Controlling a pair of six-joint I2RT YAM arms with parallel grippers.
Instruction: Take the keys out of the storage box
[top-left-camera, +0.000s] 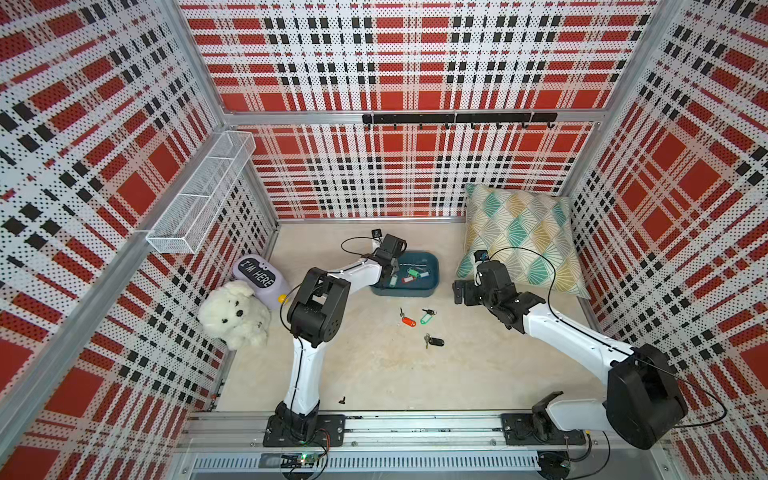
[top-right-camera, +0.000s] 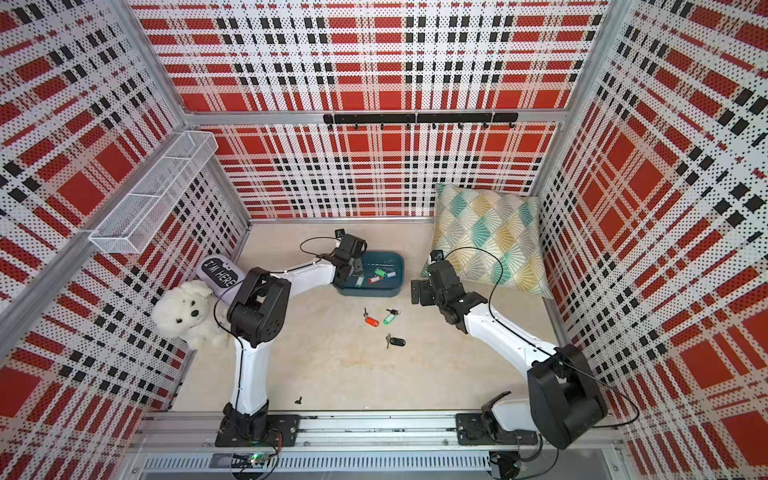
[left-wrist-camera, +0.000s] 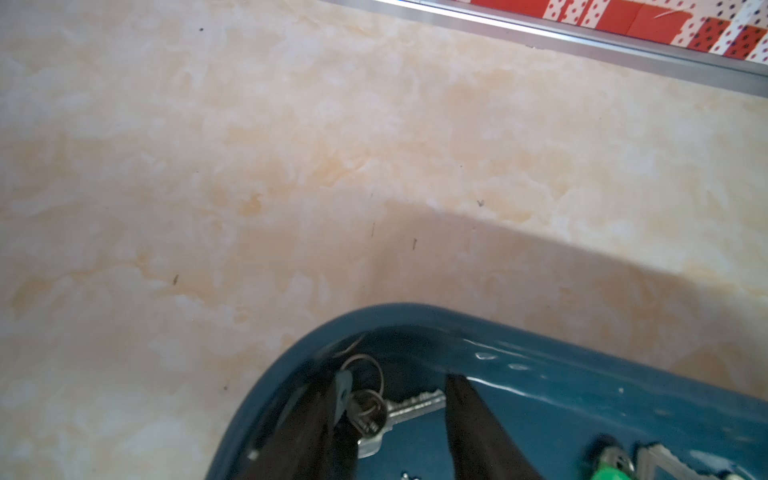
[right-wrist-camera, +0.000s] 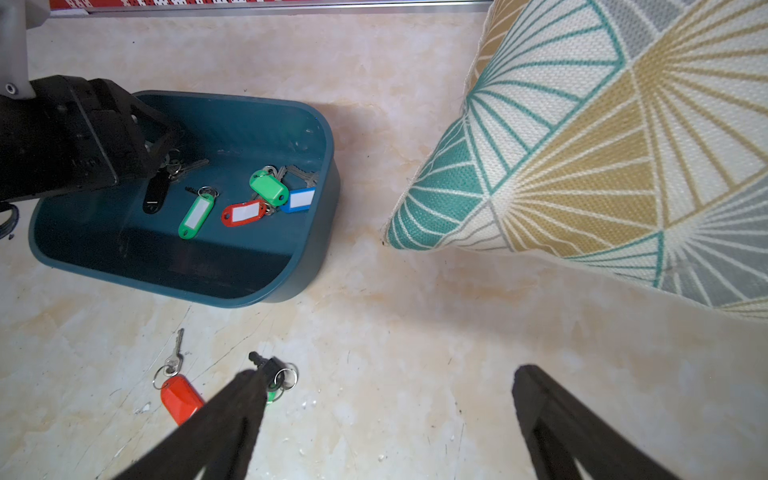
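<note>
The teal storage box (top-left-camera: 405, 294) stands at the back middle, with several tagged keys inside. My left gripper is down in the box's far left corner, part open. A silver key (left-wrist-camera: 417, 406) with a ring shows between its fingers, not gripped. In the right wrist view, the box also holds a black fob (right-wrist-camera: 156, 192), a green tag (right-wrist-camera: 196, 216), a red tag (right-wrist-camera: 244, 212), another green tag (right-wrist-camera: 270, 188) and a blue tag (right-wrist-camera: 298, 200). Right of the box, my right gripper hangs open and empty above the table.
On the table before the box lie a red-tagged key (top-left-camera: 408, 321), a green-tagged key (top-left-camera: 426, 317) and a black fob with key (top-left-camera: 434, 341). A patterned cushion (top-left-camera: 520, 232) leans at the back right. A white plush dog (top-left-camera: 232, 313) sits at left. The front table is mostly clear.
</note>
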